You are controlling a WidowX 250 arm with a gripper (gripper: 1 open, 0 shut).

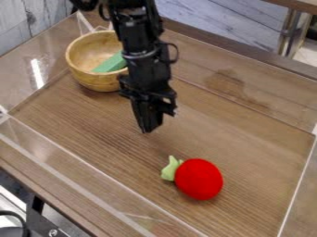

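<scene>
My gripper (154, 124) is above the middle of the wooden table (87, 157), its narrow dark fingertips together with nothing visible between them. Up and to its left, partly behind the arm, a yellow bowl (84, 60) holds a green object (109, 64). A red round object (199, 180) with a light green top (171, 169) lies on the table toward the front right, apart from the gripper.
The table is clear to the right and front left of the arm. Raised wooden edges (269, 9) border it at the back right. A dark coiled object (10, 222) is at the bottom left corner.
</scene>
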